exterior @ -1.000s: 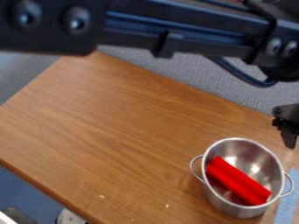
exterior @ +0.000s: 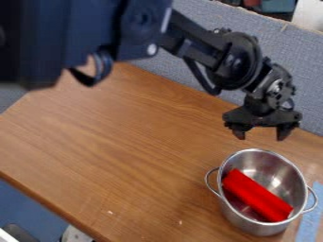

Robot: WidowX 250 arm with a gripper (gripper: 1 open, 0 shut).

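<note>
My black gripper [exterior: 263, 127] hangs over the back right of the wooden table, open, with its fingers pointing down just behind and above a metal pot. The steel pot [exterior: 285, 175] has two handles and stands at the front right of the table, with a red cylindrical object [exterior: 256, 197] lying inside it. Nothing shows between my fingers.
The bare wooden table [exterior: 108, 151] is clear across the middle and left. A grey padded wall [exterior: 297, 57] runs along the back. A light blue strip [exterior: 309, 227] lies at the right edge beside the pot.
My arm and gripper have moved left from the right edge of the view to above and behind the pot. The pot and red object look unchanged.
</note>
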